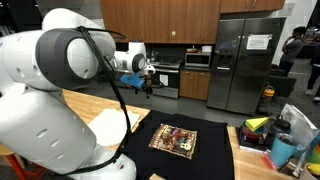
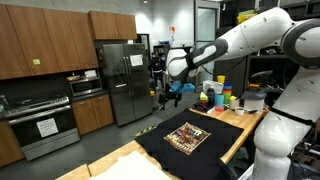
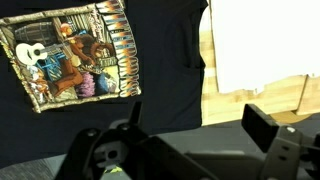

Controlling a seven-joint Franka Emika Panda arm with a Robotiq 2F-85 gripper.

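Note:
My gripper stands open with nothing between its fingers, seen at the bottom of the wrist view. In exterior view 1 the gripper hangs well above the table at the end of the raised arm. Below it lies a black cloth spread over the wooden table. On that cloth is a colourful mat with a guitar and a figure, up and left of the gripper in the wrist view. A white sheet lies on the bare wood at the left.
Several containers, among them a light blue one, crowd the table's right side in exterior view 1, beside a stack of coloured items. The cloth around the mat is clear. A fridge and cabinets stand beyond the table.

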